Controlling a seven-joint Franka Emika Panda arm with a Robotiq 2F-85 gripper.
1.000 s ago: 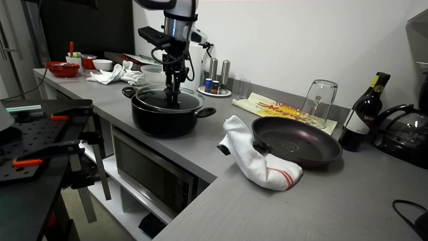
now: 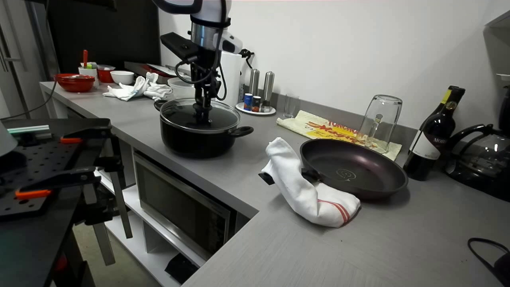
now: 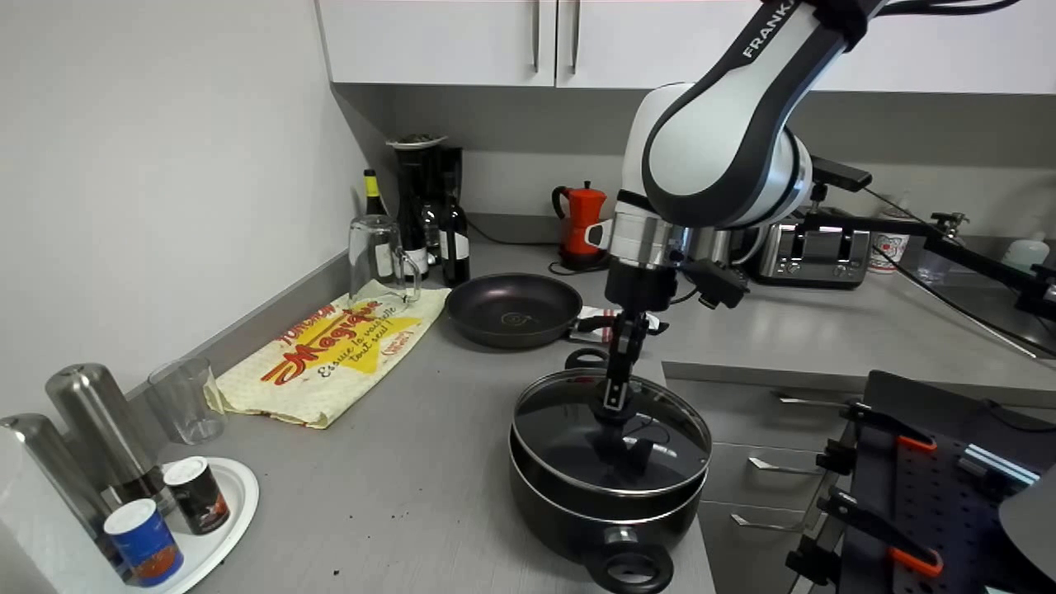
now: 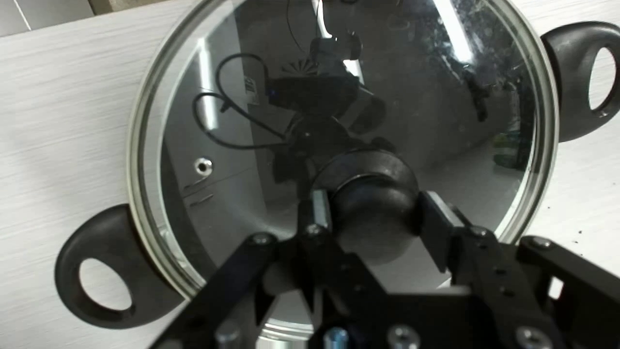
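A black two-handled pot [image 2: 196,143] stands on the grey counter, with a glass lid [image 3: 554,436] over its mouth. In exterior view 1 the lid lines up closely with the pot's rim. From exterior view 2, a strip of the pot's inner wall [image 3: 604,503] shows below the lid's near edge, so the lid looks raised or set off there; whether it touches the rim elsewhere I cannot tell. My gripper is shut on the lid's round black knob [image 4: 372,200], one finger on each side. Both pot handles [image 4: 116,270] show in the wrist view.
A frying pan [image 2: 354,167] and a white towel [image 2: 306,191] lie right of the pot in exterior view 1. Behind are a yellow cloth [image 3: 337,346], an upturned glass mug [image 2: 382,119] and a plate of shakers [image 3: 233,505]. The counter's front edge runs close to the pot.
My gripper and the lid have moved slightly left in exterior view 1, lining up better with the pot. The pot has shifted a little, its handles now slightly higher in view.
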